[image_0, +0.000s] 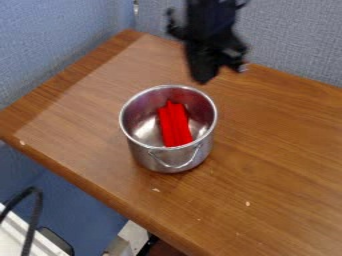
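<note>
A steel pot (150, 154) with a wire handle stands on the wooden table, at the picture's middle. Inside it lies a red bar-shaped object (175, 124). My black gripper (206, 70) is high at the back, above and beyond the pot and clear of it. It is blurred, but it looks shut, and no held object shows.
The wooden table (267, 160) is bare to the right of and behind the pot. Grey-blue padded walls border it at the back and left. Below the table's front-left edge are a dark cable and some equipment.
</note>
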